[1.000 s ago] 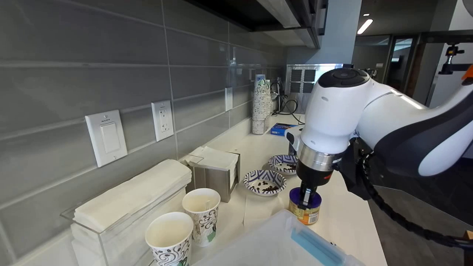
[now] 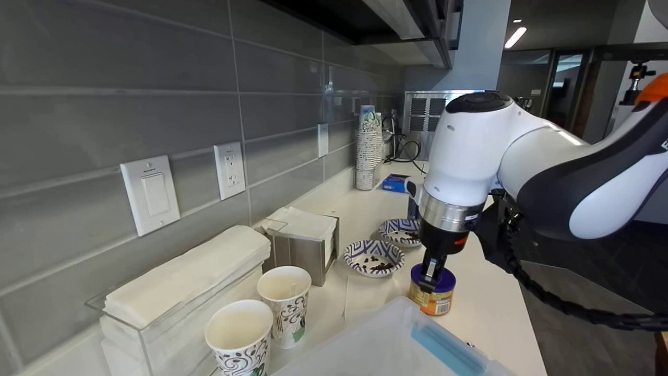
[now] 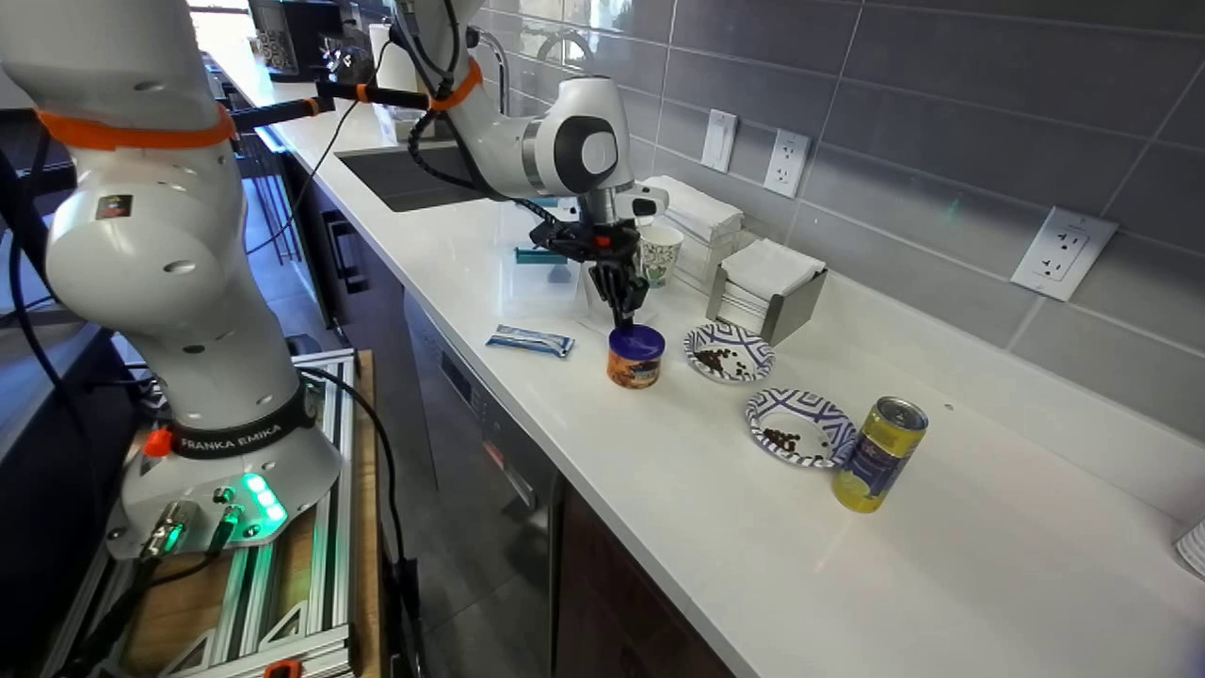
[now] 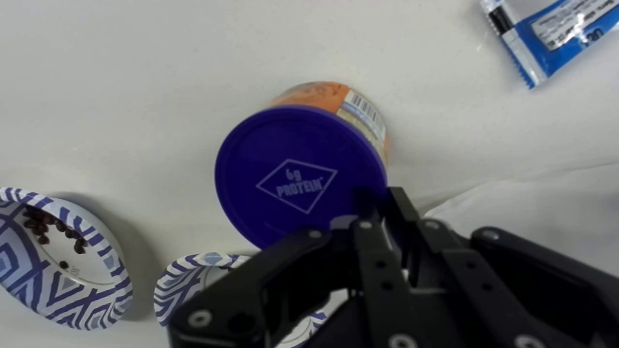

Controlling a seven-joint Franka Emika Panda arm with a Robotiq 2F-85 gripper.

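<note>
An orange tub [image 3: 634, 369] with a purple lid [image 4: 302, 174] stands on the counter beside the patterned bowls. In the wrist view the lid's flat top carries a white diamond reading "6g PROTEIN". My gripper is shut on the lid's edge, one finger over the top and the other outside the rim. From exterior view 1 the gripper [image 2: 429, 288] points down at the tub's near side. The lid still covers the tub; whether its edge is raised at the grip cannot be made out. The fingers hide that part of the rim.
Two patterned bowls [image 3: 729, 352] [image 3: 799, 428] hold dark bits. A yellow can [image 3: 880, 454] stands past them. A blue wrapped bar [image 3: 531, 340] lies near the counter's front edge. Paper cups [image 2: 285, 307], napkins [image 2: 188, 272] and a clear container [image 2: 376, 344] crowd the near side.
The arm has shifted and tilted a little, its forearm now further left in exterior view 1. The tub and lid have moved slightly to the right with the gripper at the rim.
</note>
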